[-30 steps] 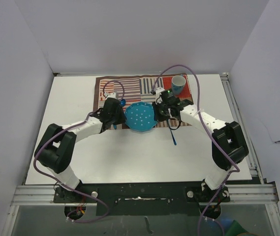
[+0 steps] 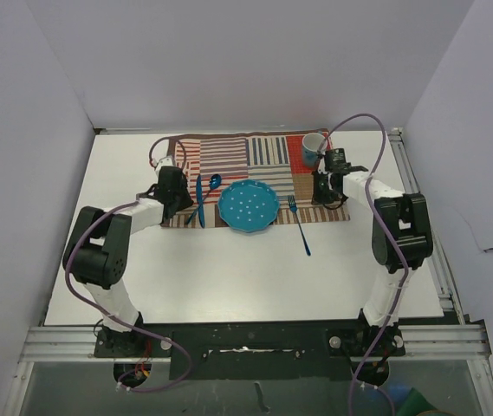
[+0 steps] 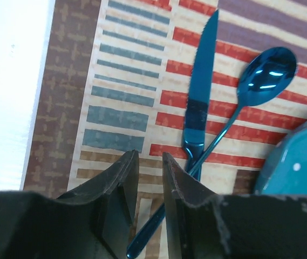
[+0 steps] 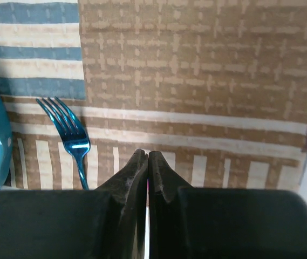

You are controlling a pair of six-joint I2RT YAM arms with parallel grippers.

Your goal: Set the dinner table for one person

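A blue scalloped plate [image 2: 248, 206] with white dots lies on the striped placemat [image 2: 224, 154] near its front edge. To its left are a blue knife [image 3: 200, 86] and a blue spoon [image 3: 266, 76], whose handle crosses over the knife's. A blue fork [image 2: 298, 224] lies right of the plate, its handle reaching past the mat onto the table. The light blue cup [image 2: 313, 148] stands at the mat's far right corner. My left gripper is part open above the mat's left side, empty. Over the brown right part, my right gripper is shut, nothing showing between its fingers.
The white table [image 2: 220, 277] is otherwise bare in front of the mat and along both sides. Grey walls stand close at the left, right and back. A purple cable [image 2: 383, 165] loops over my right arm.
My left gripper has moved left, away from the plate and past the knife and spoon. The right one has moved right, off the plate's edge and beyond the fork. Plate, cutlery and cup stay put.
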